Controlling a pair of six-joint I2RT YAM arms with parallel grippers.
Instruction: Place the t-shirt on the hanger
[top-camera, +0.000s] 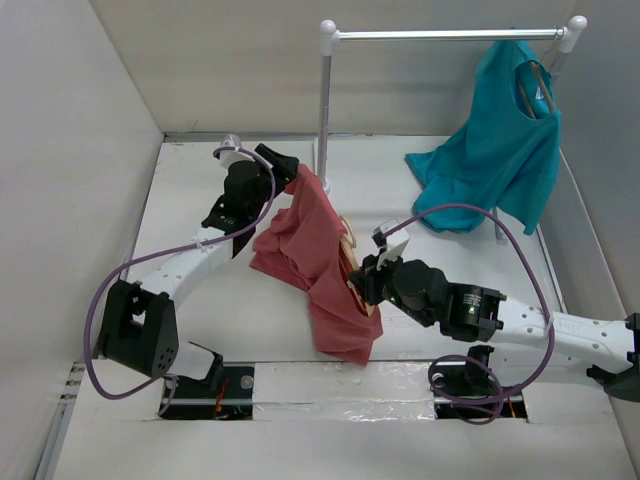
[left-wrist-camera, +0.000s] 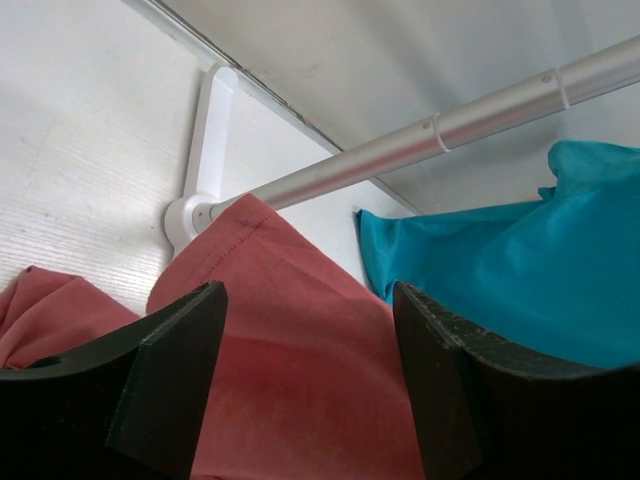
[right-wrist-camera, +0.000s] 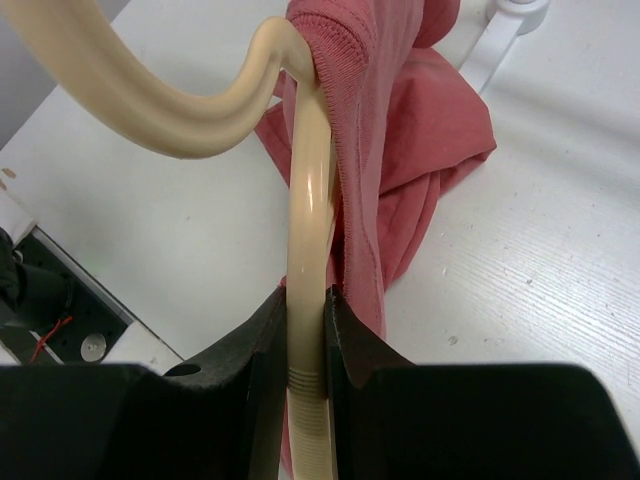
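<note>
A red t-shirt is draped over a cream hanger, its lower part lying on the white table. My left gripper is at the shirt's raised upper corner; in the left wrist view its fingers stand open, with red fabric between and beyond them. My right gripper is shut on the hanger; in the right wrist view the hanger's bar runs between the fingers, and the shirt's neckline hangs alongside it.
A metal rack rail spans the back, with a teal shirt on a hanger at its right end. The rack's left post stands just behind the red shirt. Bare table shows at the back left.
</note>
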